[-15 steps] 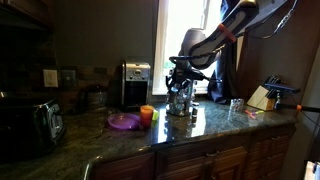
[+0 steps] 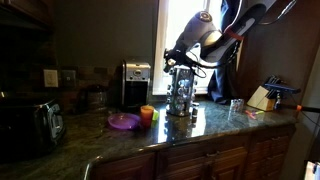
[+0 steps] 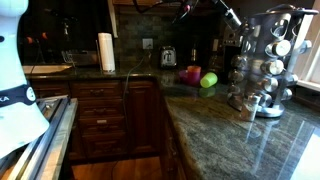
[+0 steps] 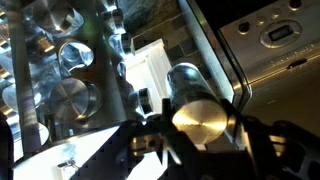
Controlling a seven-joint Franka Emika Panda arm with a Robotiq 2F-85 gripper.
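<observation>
A small jar (image 4: 200,118) with a coppery round end facing the camera sits between the dark fingers of my gripper in the wrist view. The gripper is shut on it. To its left in that view stands the metal spice rack (image 4: 68,97), filled with round-lidded jars. From the side, my gripper (image 2: 172,62) is level with the upper part of the rack (image 2: 181,92), on its left. The held jar is too dark and small to make out there. Exterior view 2 shows the rack (image 3: 265,60) on the counter at the right.
On the counter (image 2: 215,122) are a purple plate (image 2: 124,121), an orange cup (image 2: 147,116), a toaster (image 2: 137,85) and a knife block (image 2: 262,99). A loose jar (image 3: 249,108) stands in front of the rack. Bare counter lies in front.
Over the last second the arm has risen and its wrist has shifted right. The gripper has moved up slightly beside the rack's top. Objects on the counter look unchanged.
</observation>
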